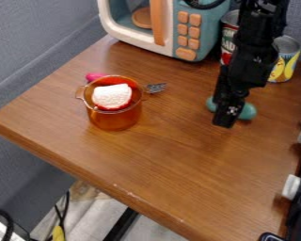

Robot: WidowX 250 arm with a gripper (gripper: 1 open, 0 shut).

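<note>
My black gripper [226, 113] hangs on the right side of the table, lowered over a teal elongated object [246, 110] that lies on the wood. The gripper's lower part covers the middle of that object; whether its fingers are open or closed around it cannot be made out. To the left stands an orange pot [113, 116] holding a white item [110, 94] with red around it.
A teal toy microwave [191, 33] stands at the back, cans [284, 60] behind the arm. A fork [154, 88] and pink object [93, 77] lie near the pot. A dark panel with white knobs [297, 188] lines the right edge. The front table is clear.
</note>
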